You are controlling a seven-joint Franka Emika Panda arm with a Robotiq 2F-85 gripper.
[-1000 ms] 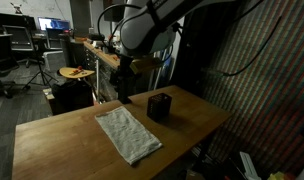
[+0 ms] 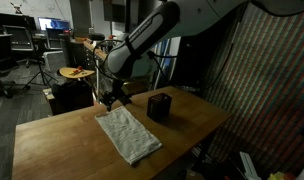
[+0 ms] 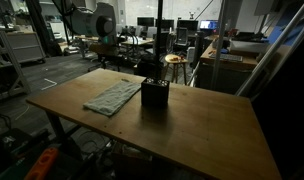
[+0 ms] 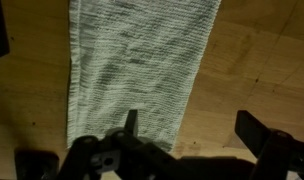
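A light grey cloth (image 2: 130, 134) lies flat and fairly smooth on the wooden table, also in exterior view 2 as a pale patch (image 3: 113, 98). From above, the wrist view shows its woven surface (image 4: 137, 65) and a straight right edge over bare wood. My gripper is open, its two dark fingertips wide apart, with nothing between them. In exterior view 1 the gripper (image 2: 114, 101) appears near the cloth's far end, above the table; its exact height cannot be told.
A black open-topped box (image 2: 159, 105) stands on the table beside the cloth; exterior view 2 shows the same box (image 3: 155, 93). Bare tabletop (image 3: 217, 125) stretches beyond the box. A stool (image 2: 76, 73) and desks are in the background.
In exterior view 1 my arm has moved left and downward, bringing the gripper closer to the cloth's far end. The cloth and the box have not moved.
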